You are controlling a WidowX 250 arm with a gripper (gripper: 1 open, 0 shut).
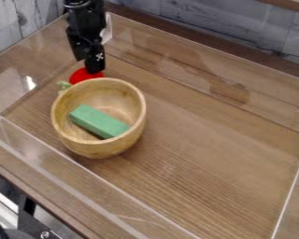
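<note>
My black gripper [87, 42] is at the top left, above and behind a red round object [86, 77], its fingers apart with nothing seen held between them. The red object lies on the wooden table against the rear rim of a wooden bowl [127, 103], partly hidden by it. A green block [100, 122] lies inside the bowl. A small pale green piece [64, 86] shows beside the red object.
The table [215, 168] is clear across the right and front. A dark area [5, 224] lies beyond the table's edge at the lower left.
</note>
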